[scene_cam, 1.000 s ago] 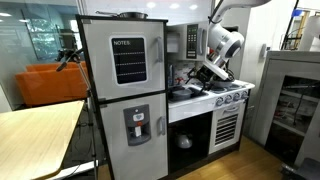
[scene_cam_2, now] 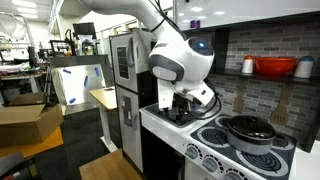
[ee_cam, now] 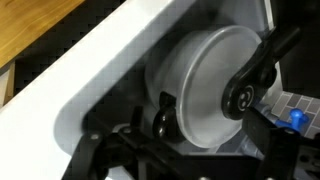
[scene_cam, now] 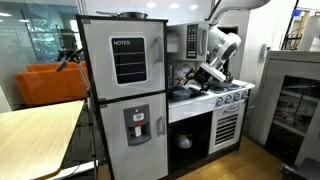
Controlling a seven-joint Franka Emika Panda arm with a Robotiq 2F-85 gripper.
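My gripper stands open above the sink basin point(ee_cam: 95, 85), its dark fingers showing along the bottom of the wrist view. A round grey vessel point(ee_cam: 205, 90) sits in the basin, with a small black grip point(ee_cam: 166, 118) on its near side, close to the fingers. Across its far side runs a long black handle-like part point(ee_cam: 245, 88); whether it belongs to the vessel is unclear. In exterior view 2 the robot arm point(scene_cam_2: 180, 62) reaches down over the sink, and the fingers are hard to make out there.
A black pot point(scene_cam_2: 250, 132) stands on the stove to the right of the sink. The shelf above bears a red bowl point(scene_cam_2: 275, 67) and a white cup point(scene_cam_2: 304, 67). A grey toy fridge point(scene_cam: 125, 62) rises beside the counter. Something blue point(ee_cam: 298, 118) lies near the tiled wall.
The arm's wrist has shifted and turned slightly over the sink in exterior view 1. The fridge and counter look unchanged.
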